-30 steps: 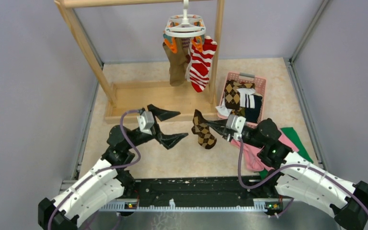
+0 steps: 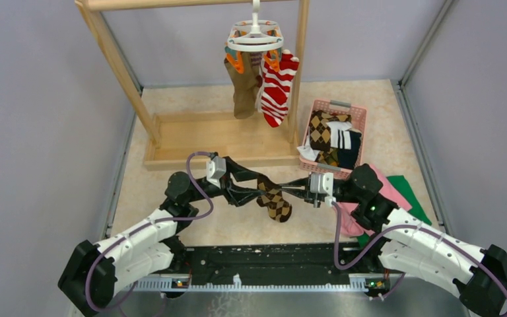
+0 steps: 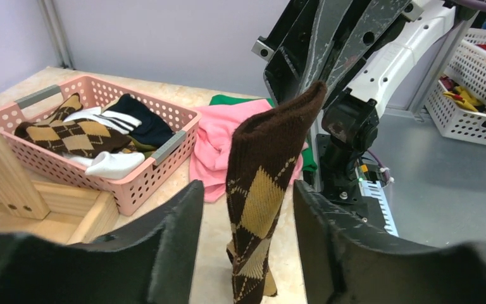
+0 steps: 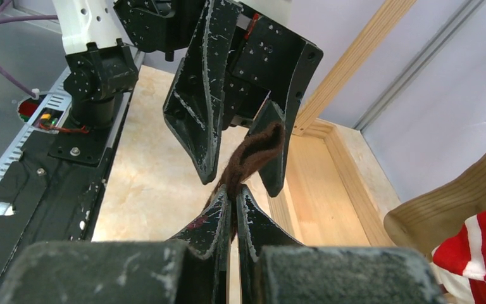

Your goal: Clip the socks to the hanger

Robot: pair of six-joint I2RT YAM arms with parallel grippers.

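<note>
A brown argyle sock (image 2: 277, 205) hangs above the table between my two arms. My right gripper is shut on its cuff, the thin brown fabric pinched between the fingertips. My left gripper (image 2: 251, 185) stands part open around the cuff end; in the left wrist view the argyle sock (image 3: 259, 199) shows between its fingers, with a gap on both sides. The round white hanger (image 2: 255, 42) hangs at the back, with a tan sock (image 2: 243, 91) and a red-and-white striped sock (image 2: 278, 89) clipped to it.
A pink basket (image 2: 361, 135) of socks stands at the right, with another argyle sock (image 3: 79, 136) in it. Pink cloth (image 2: 350, 220) and green cloth (image 2: 409, 195) lie under the right arm. A wooden rack (image 2: 198, 160) frames the back left. Front-left table is bare.
My left gripper has moved right and its fingers have narrowed around the sock's cuff end. The right gripper has moved slightly left and toward the front, carrying the sock.
</note>
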